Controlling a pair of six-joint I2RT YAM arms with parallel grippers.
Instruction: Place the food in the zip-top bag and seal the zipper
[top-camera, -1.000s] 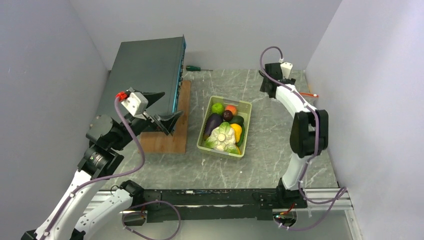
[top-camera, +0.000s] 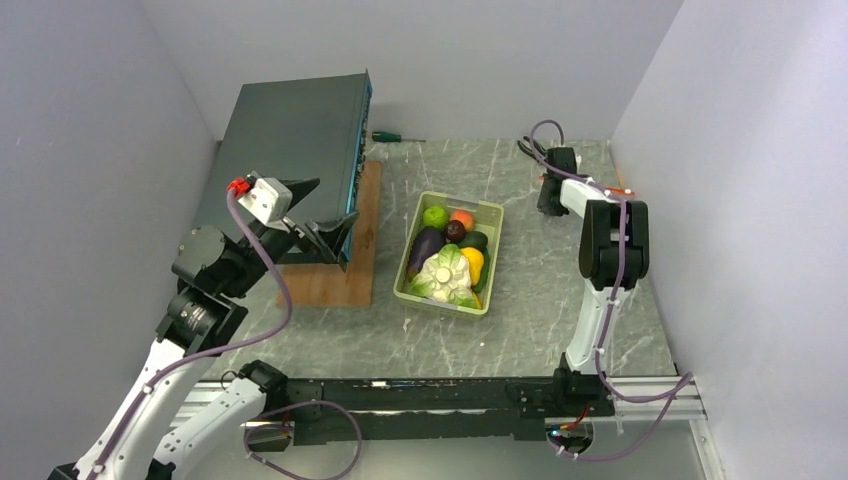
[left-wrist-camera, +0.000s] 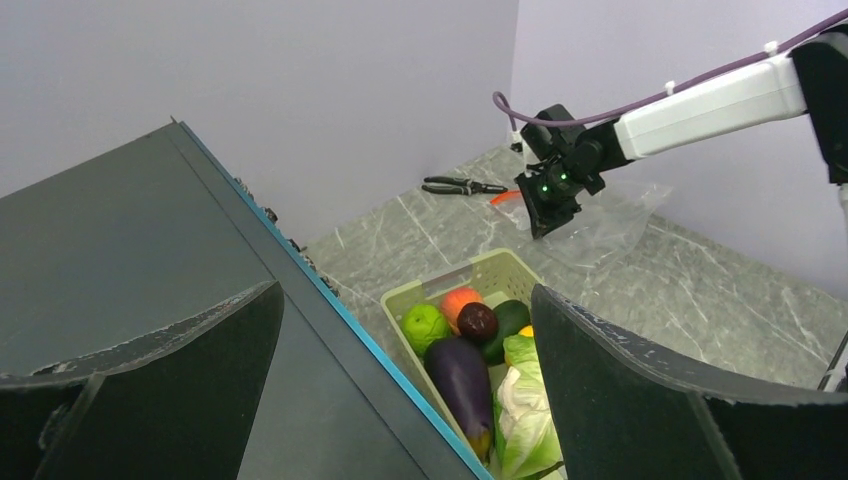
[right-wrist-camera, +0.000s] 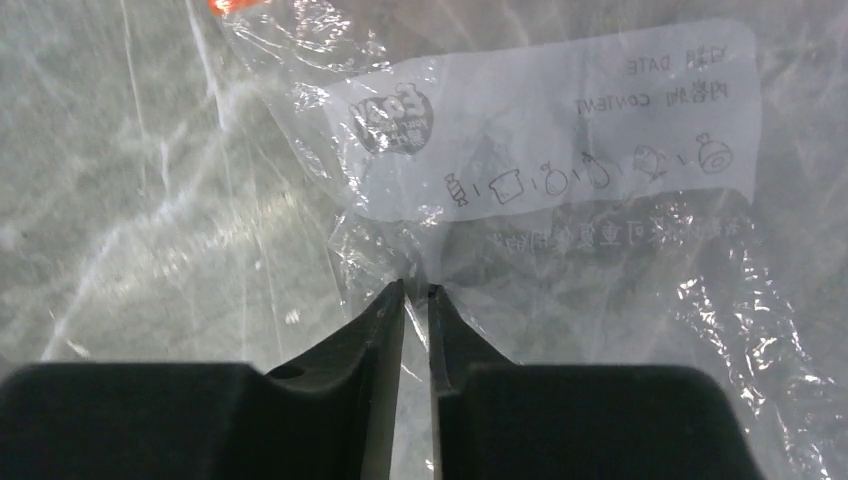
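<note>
A clear printed zip bag (right-wrist-camera: 540, 130) lies flat on the counter at the right, with an orange strip at its edge. My right gripper is down on it, fingertips close together with crumpled plastic at them; whether they grip it I cannot tell. A green bin (top-camera: 405, 290) in the middle holds an eggplant (top-camera: 424, 246), a cauliflower (top-camera: 442, 275), a green apple (top-camera: 435, 216), an orange (top-camera: 463, 218) and several other foods. My left gripper (top-camera: 324, 225) hangs open and empty over the left side, by the dark metal case.
The dark metal case (top-camera: 280, 120) stands on a wooden board (top-camera: 340, 290) at the left. A screwdriver (top-camera: 386, 136) and pliers (left-wrist-camera: 450, 186) lie at the back. Bare counter surrounds the bin, and walls bound the sides and back.
My right arm has moved down and toward the front, lowering the gripper onto the bag. The left arm has shifted only slightly; the bin is unchanged.
</note>
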